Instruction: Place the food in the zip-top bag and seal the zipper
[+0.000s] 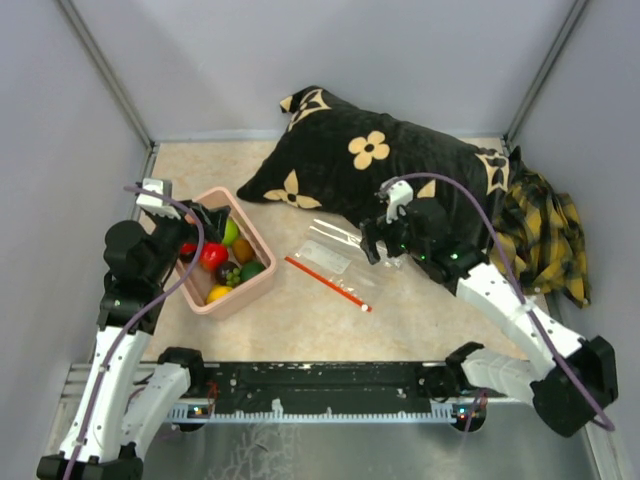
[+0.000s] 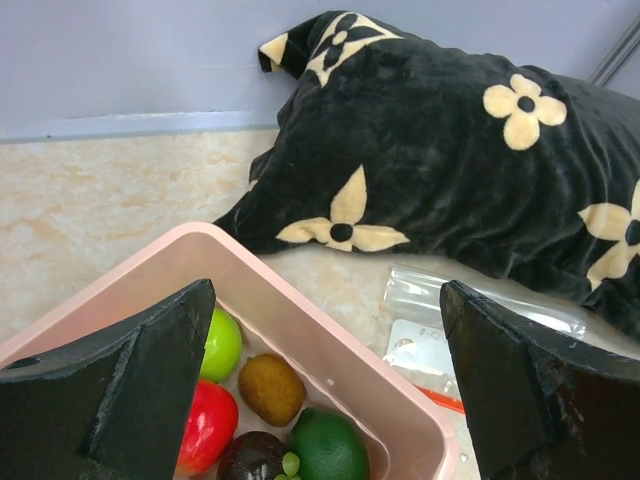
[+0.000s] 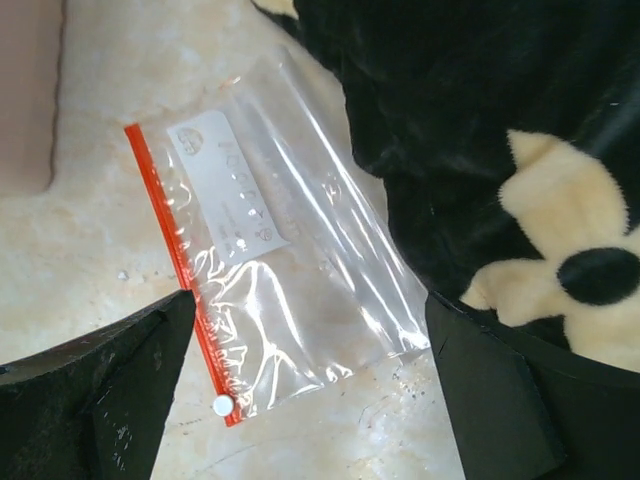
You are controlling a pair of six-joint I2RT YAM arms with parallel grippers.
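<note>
A clear zip top bag with a red zipper strip and white label lies flat on the table. My right gripper hangs open above it. A pink bin at left holds several play foods: a red tomato, a lime-green fruit, a brown potato, a dark green one and a yellow one. My left gripper is open above the bin.
A black flowered cushion fills the back of the table, with a yellow plaid cloth at the right. Bare table lies in front of the bag.
</note>
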